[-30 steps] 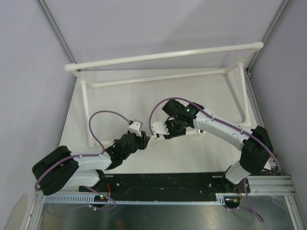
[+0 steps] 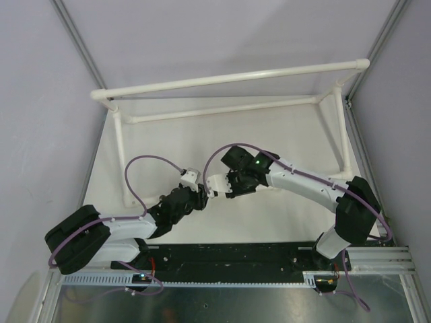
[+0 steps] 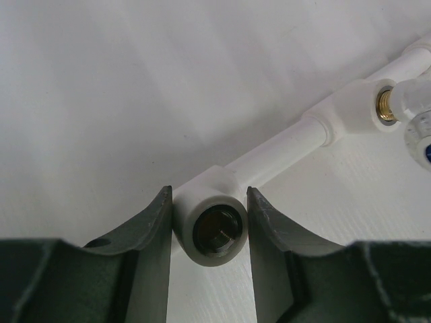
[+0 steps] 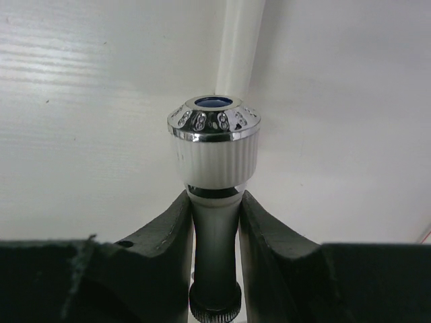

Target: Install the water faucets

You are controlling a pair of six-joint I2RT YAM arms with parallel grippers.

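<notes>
My left gripper is closed around a white pipe fitting (image 3: 196,243) with a dark open socket, on the lower pipe (image 3: 276,151) of the white frame. My right gripper is closed on a faucet (image 4: 213,156) with a chrome cap and white ribbed collar. In the left wrist view a second fitting (image 3: 357,108) shows a brass thread at its mouth, with a white and chrome piece beside it at the right edge. In the top view the right gripper is just right of the left one.
The white pipe frame (image 2: 229,75) spans the panel, with upper rails and side posts. The panel's middle (image 2: 182,141) between rails is clear above the arms, which cover part of the area below the lower pipe.
The right arm and the faucet it holds have shifted a little down and left toward the left gripper in the top view. The left arm is unchanged.
</notes>
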